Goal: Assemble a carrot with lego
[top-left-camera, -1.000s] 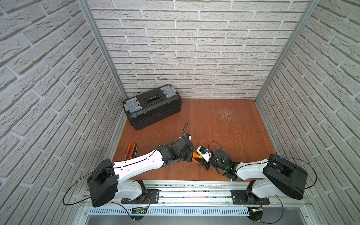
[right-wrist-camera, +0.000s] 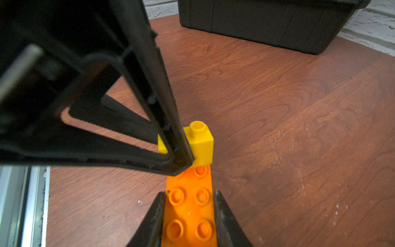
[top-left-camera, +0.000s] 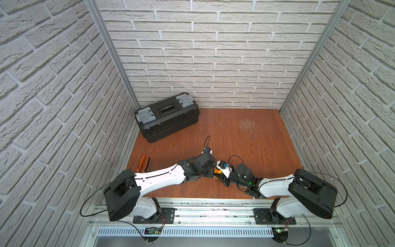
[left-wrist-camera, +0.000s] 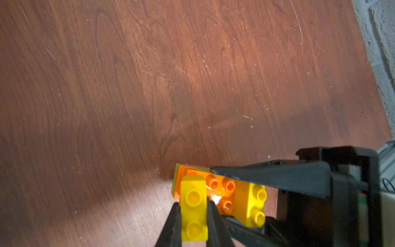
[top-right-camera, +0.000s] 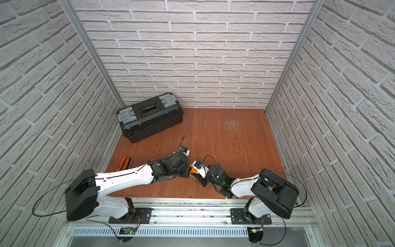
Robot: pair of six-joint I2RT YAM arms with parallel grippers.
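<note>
In the left wrist view my left gripper is shut on a small yellow brick [left-wrist-camera: 193, 210] with studs up. It hangs over an orange brick assembly [left-wrist-camera: 216, 189], which has another yellow brick [left-wrist-camera: 249, 205] at its right end and a thin green edge at the left. My right gripper is shut on the orange assembly, seen in the right wrist view with a yellow brick [right-wrist-camera: 199, 146] at its far end, partly behind the other gripper's black body. In both top views the two grippers meet near the front middle, hiding most of the bricks.
A black toolbox [top-left-camera: 166, 117] stands at the back left. Orange-handled tools [top-left-camera: 141, 163] lie at the left edge of the table. The back and right of the table are otherwise clear; brick walls surround it.
My left arm has moved a little to the right, toward the right gripper. The right arm and the things on the table look unchanged.
</note>
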